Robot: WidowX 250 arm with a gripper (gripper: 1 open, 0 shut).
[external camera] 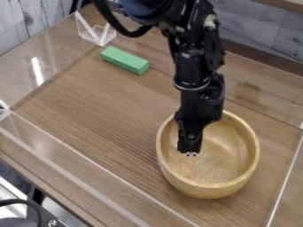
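Observation:
My black gripper (190, 142) reaches down from the top of the view into the left part of a large tan wooden bowl (225, 175) on the table's right side. A small light-coloured piece shows at the fingertips; whether it is held or is part of the gripper, and how far apart the fingers are, I cannot tell.
A green block (126, 59) lies at the back left, near a clear plastic holder (97, 28). The wooden table (83, 115) is otherwise bare at the left and centre. A dark cable curves at the bottom left corner.

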